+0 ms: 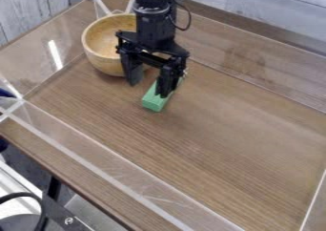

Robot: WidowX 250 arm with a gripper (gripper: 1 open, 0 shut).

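Observation:
My gripper [151, 73], black, stands open above a mint-green block [156, 97] that lies lengthwise on the wooden table, partly hidden beneath it. The fingers hang on either side around the block's upper part; whether they touch it I cannot tell.
A tan round bowl [102, 42] sits just behind and left of the gripper. The wooden table [230, 158] is clear to the right and in front. Black cables [38, 211] show at the lower left, beyond the table's edge.

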